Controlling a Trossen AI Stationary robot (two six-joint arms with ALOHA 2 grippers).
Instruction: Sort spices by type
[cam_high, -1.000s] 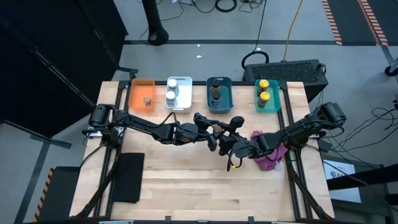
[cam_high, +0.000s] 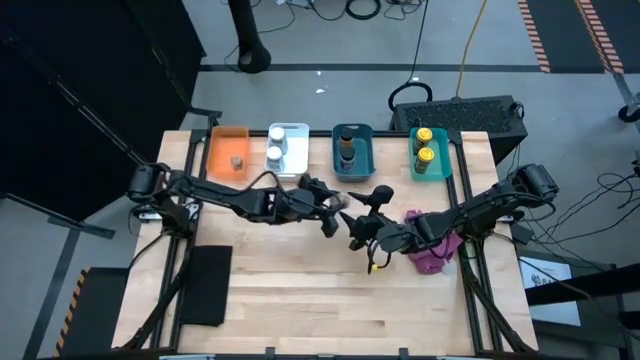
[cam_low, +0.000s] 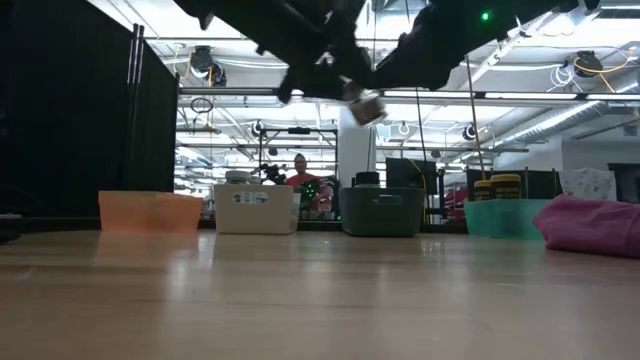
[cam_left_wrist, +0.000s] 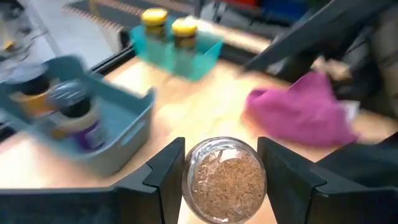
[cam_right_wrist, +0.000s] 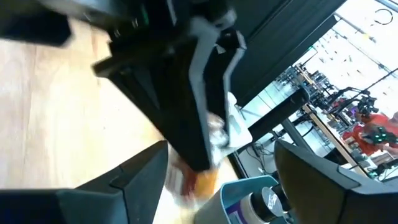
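A clear spice jar (cam_left_wrist: 227, 183) with brown flakes inside is pinched between the fingers of my left gripper, above the table's middle. In the high view the left gripper (cam_high: 335, 208) is just left of my right gripper (cam_high: 362, 222), a narrow gap apart. The right wrist view shows the right gripper open, its fingers wide apart and nothing between them. Four-bin row at the back: the orange bin (cam_high: 228, 135) holds one jar (cam_high: 237, 162); the white bin (cam_high: 300, 130), blue bin (cam_high: 366, 135) and teal bin (cam_high: 444, 165) hold two jars each.
A purple cloth bag (cam_high: 428, 262) lies on the right, below the right arm. On the left rests a black mat (cam_high: 208, 285). The front middle of the table (cam_high: 330, 310) is bare.
My left arm has drawn back to the left, so its gripper is now apart from the right one, carrying the jar. The right arm has stayed nearly in place.
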